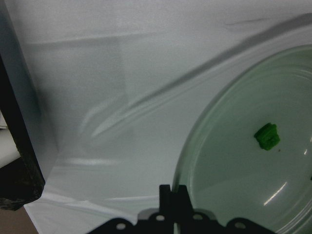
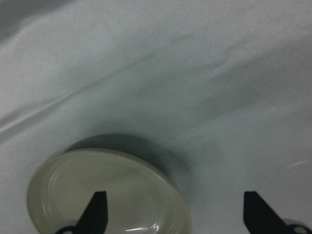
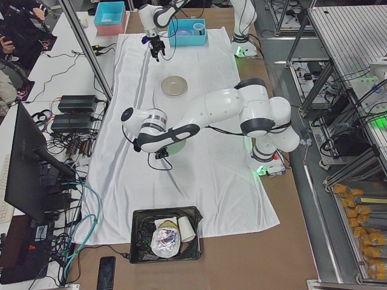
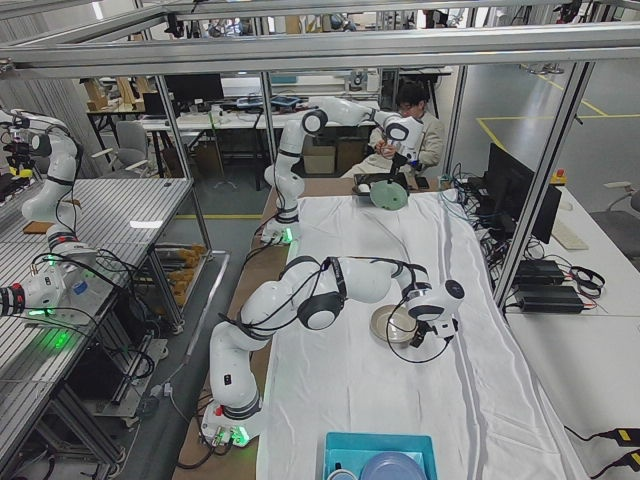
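Note:
My left gripper is shut on the rim of a translucent green plate (image 1: 239, 161), held above the cloth and tilted in the right camera view. A small green piece (image 1: 267, 136) lies on it. The arm partly hides this plate in the left camera view. My right gripper is open, above and beside a beige dish (image 2: 122, 195) on the white cloth, with nothing between its fingers.
A black lined bin (image 3: 139, 238) with foil and white items stands at the cloth's near edge. A blue tub (image 4: 378, 443) holding dishes is at the other end. A monitor (image 3: 27, 163) and cables line one side.

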